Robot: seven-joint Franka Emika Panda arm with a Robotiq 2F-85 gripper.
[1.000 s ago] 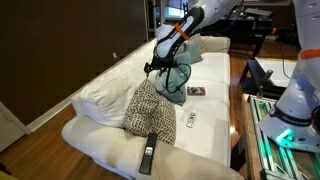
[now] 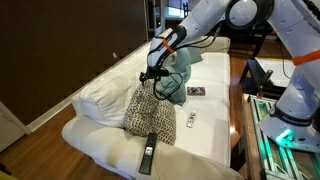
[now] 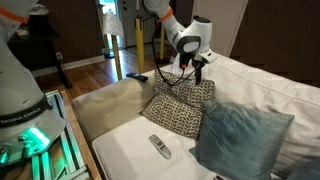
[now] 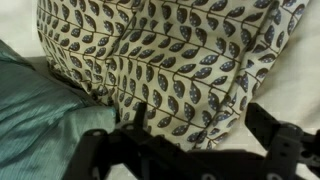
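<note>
A leaf-patterned cloth or cushion [image 2: 150,112] leans on the couch back and spreads over the seat. Above its upper part hangs my gripper [image 2: 152,77], fingers apart. In the wrist view the dark leaf print [image 4: 185,65] fills the space ahead of the open gripper, and nothing is held between the fingers. A teal pillow [image 3: 240,140] lies beside the patterned piece; its blue-green fabric [image 4: 45,125] enters the wrist view at the left. Whether the fingertips touch the fabric cannot be told.
On the couch seat lie a white remote [image 2: 191,119] and a dark reddish object [image 2: 196,91]. A long black remote [image 2: 148,154] rests on the near armrest. White couch back [image 3: 265,85] rises behind the patterned piece.
Over the last second my gripper has come down and slightly left in exterior view 1, towards the top of the patterned piece. The couch items look unmoved.
</note>
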